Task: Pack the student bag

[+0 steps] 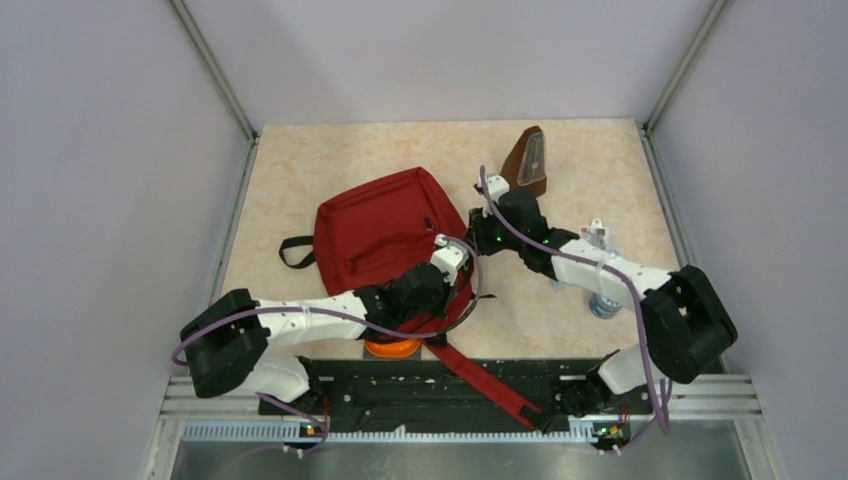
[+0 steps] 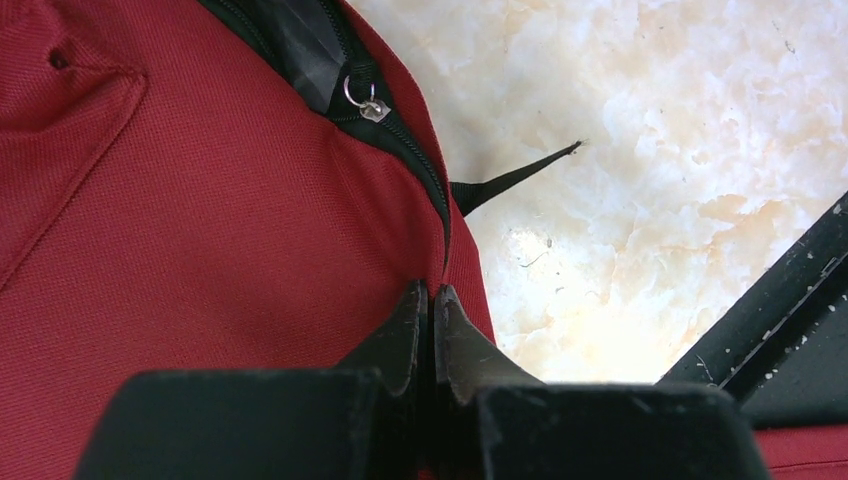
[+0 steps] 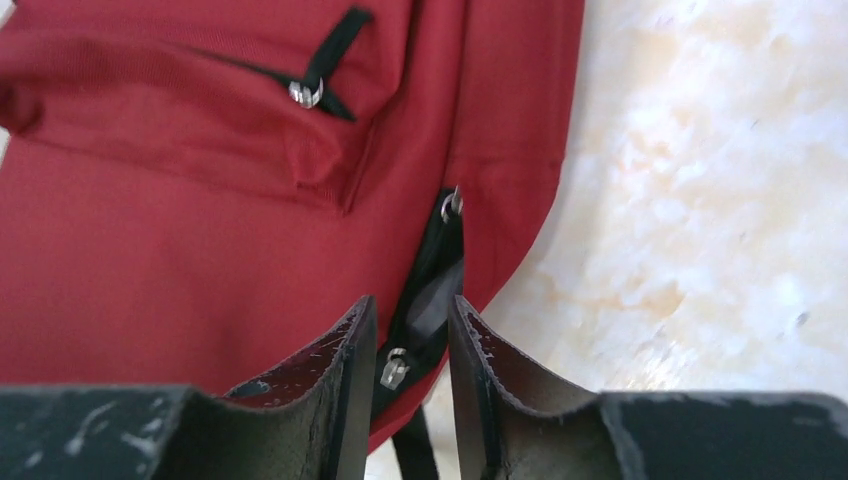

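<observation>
The red bag (image 1: pixel 365 215) lies flat on the table. My left gripper is shut at the bag's side edge, just below a black zip with a metal puller (image 2: pixel 372 108); whether fabric is between its tips is hard to tell. My right gripper is part open over the same edge, the zip strip (image 3: pixel 430 270) and its pullers showing below and between its fingers, with nothing seen held.
A brown case (image 1: pixel 523 160) stands at the back right. Small items and a blue object (image 1: pixel 605 305) lie on the right, partly under the right arm. An orange object (image 1: pixel 390 347) is at the front edge, beside a red strap (image 1: pixel 485 385) hanging over it.
</observation>
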